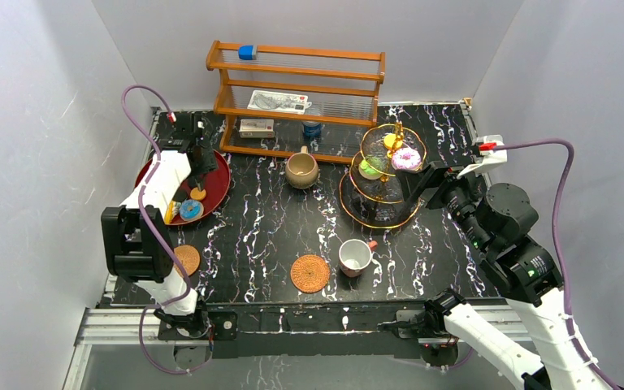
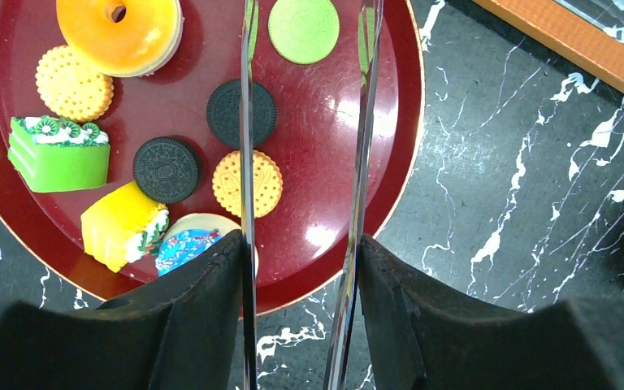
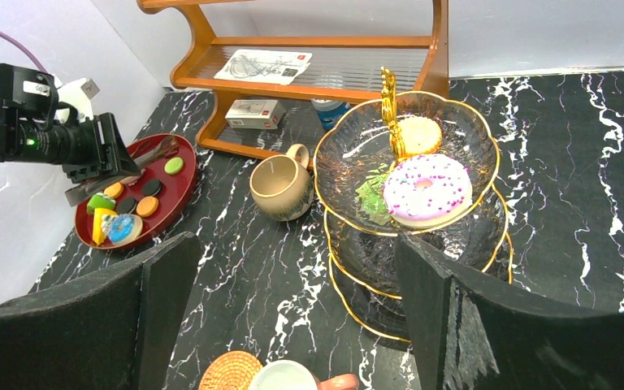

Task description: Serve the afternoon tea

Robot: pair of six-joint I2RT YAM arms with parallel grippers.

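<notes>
In the left wrist view, the red tray (image 2: pixel 317 162) bears a yellow doughnut (image 2: pixel 146 41), dark cookies (image 2: pixel 166 171), a green biscuit (image 2: pixel 303 31), green (image 2: pixel 65 166) and yellow cake slices (image 2: pixel 114 231), and a blue-topped doughnut (image 2: pixel 187 248). My left gripper (image 1: pixel 201 179) is over this tray. Its black fingers hold clear tongs, whose arms stand apart and run off the frame's top. A gold-rimmed tiered stand (image 3: pixel 349 268) carries a pink doughnut (image 3: pixel 427 188), a round biscuit (image 3: pixel 419 135) and something green (image 3: pixel 372 197). Beside it my right gripper is open and empty.
A wooden rack (image 1: pixel 301 114) stands at the back. In front of it is a tan mug (image 1: pixel 301 171). Nearer me are a white cup (image 1: pixel 355 256) and woven coasters (image 1: pixel 309 274). The marble between tray and stand is mostly clear.
</notes>
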